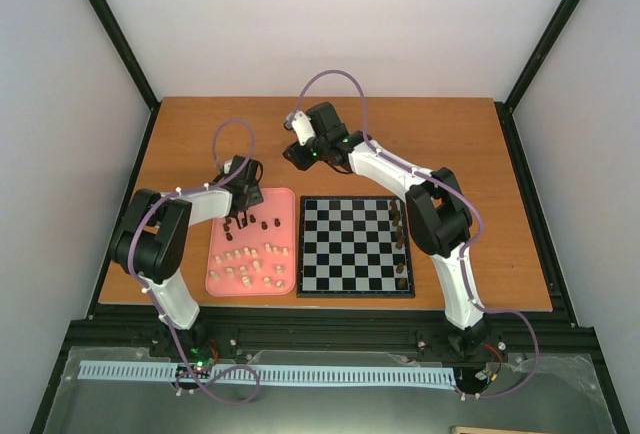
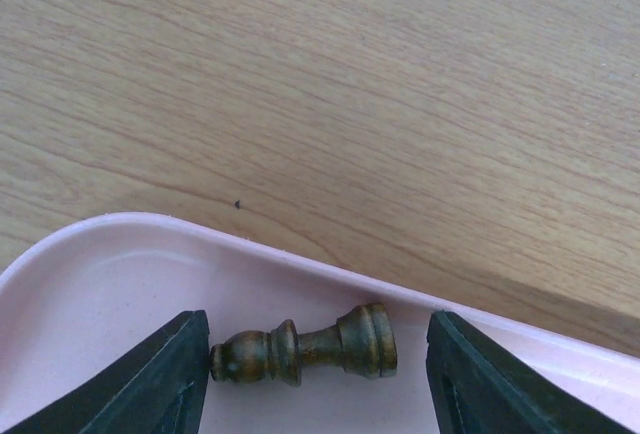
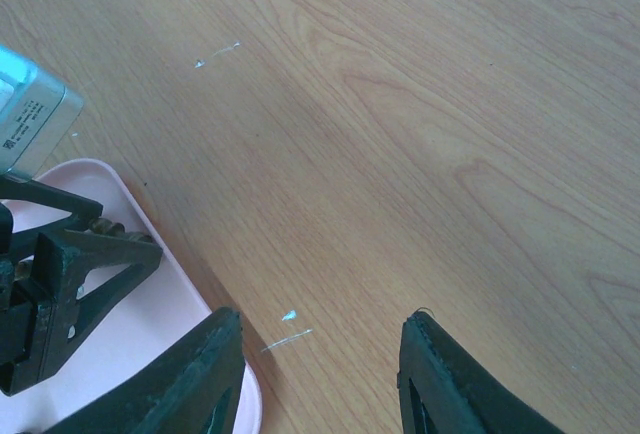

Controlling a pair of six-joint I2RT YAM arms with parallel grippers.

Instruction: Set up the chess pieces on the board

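Note:
The pink tray (image 1: 251, 287) holds dark and pale pieces, left of the chessboard (image 1: 349, 244), whose right edge carries several dark pieces. My left gripper is down in the tray's back corner, open, its fingers either side of a lying dark piece (image 2: 355, 344), a tall one with a flared base. The right wrist view shows that gripper from the side. My right gripper hangs open over bare wood behind the board, beside the tray, with nothing between its fingers.
Bare wooden table (image 1: 480, 144) lies behind and right of the board. The two arms are close at the tray's back edge, the left gripper's housing (image 3: 30, 114) showing in the right wrist view.

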